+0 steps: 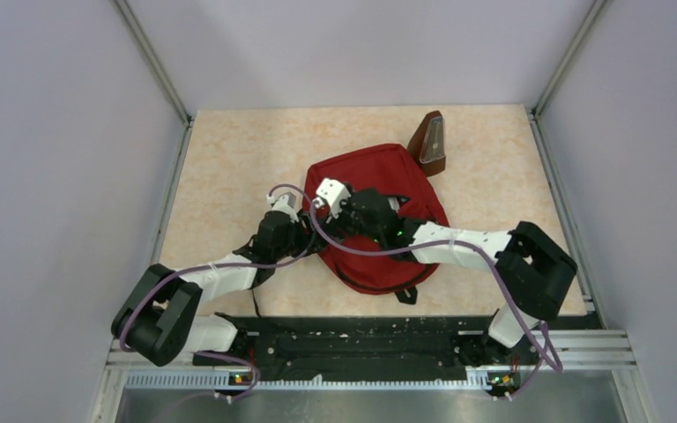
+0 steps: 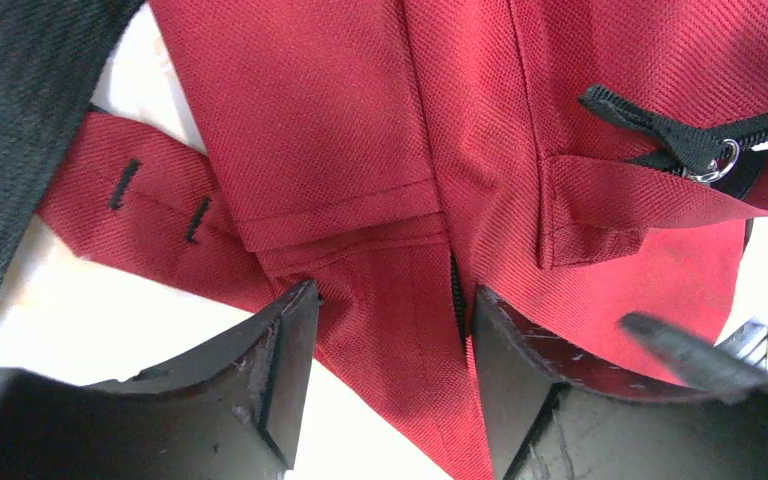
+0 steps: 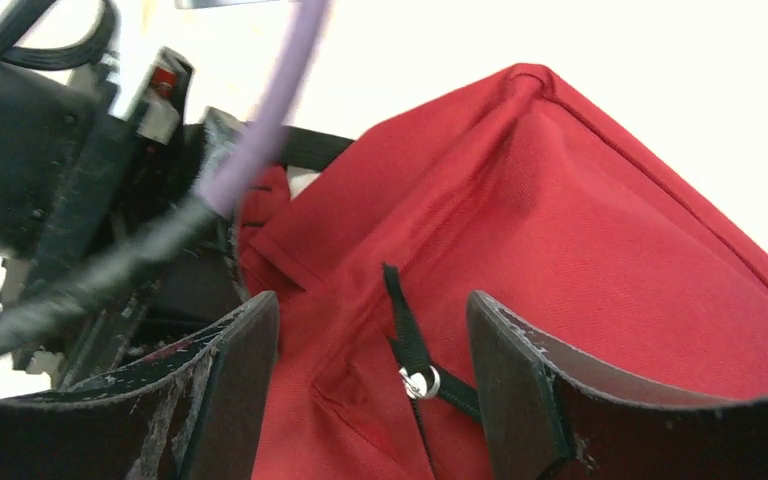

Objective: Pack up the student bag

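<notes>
The red bag [image 1: 388,270] lies flat on the table. At its left edge, my left gripper is part open around folded red fabric [image 2: 390,350]; whether it grips is unclear. My right gripper is over the bag's upper left, fingers apart, above a black zipper pull [image 3: 410,340] with a metal ring [image 3: 420,382]. In the left wrist view the same zipper pull [image 2: 675,135] lies on a flap at upper right. The top view has the bag's middle hidden under the right arm.
A brown case [image 1: 427,141] stands behind the bag at the upper right. The table [image 1: 229,159] is bare at the back left and along the right side. Both arms are close together at the bag's left.
</notes>
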